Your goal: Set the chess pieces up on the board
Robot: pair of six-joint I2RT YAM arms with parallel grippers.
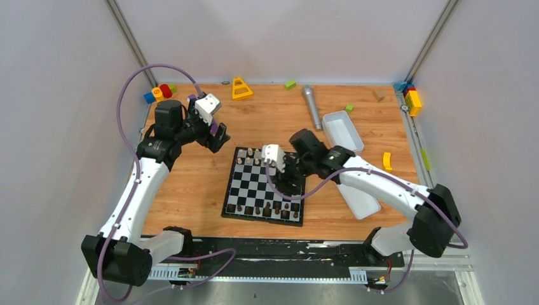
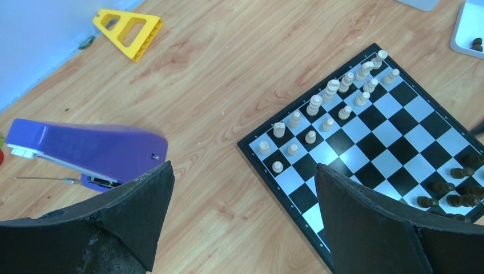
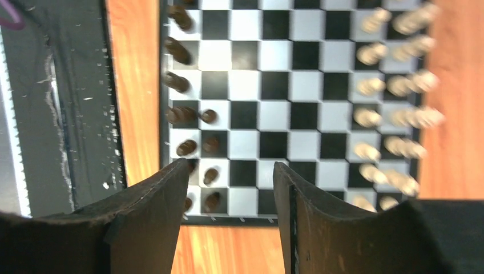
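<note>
The chessboard [image 1: 248, 190] lies at the middle of the table. White pieces [image 2: 331, 90] stand in two rows along its far side. Dark pieces [image 3: 184, 114] stand along the near side, blurred in the right wrist view. A few small dark pieces [image 2: 478, 44] lie in the white tray [image 2: 454, 45]. Over the right part of the board hangs my right gripper, open and empty, hiding some squares from above. My left gripper is open with nothing between its fingers, above the table to the far left of the board.
A purple object [image 2: 97, 148] sits below my left gripper. Along the back are a yellow triangle [image 1: 241, 89] and a grey cylinder [image 1: 312, 108]. A white lid [image 1: 360, 202] lies under the right arm. Wood left of the board is clear.
</note>
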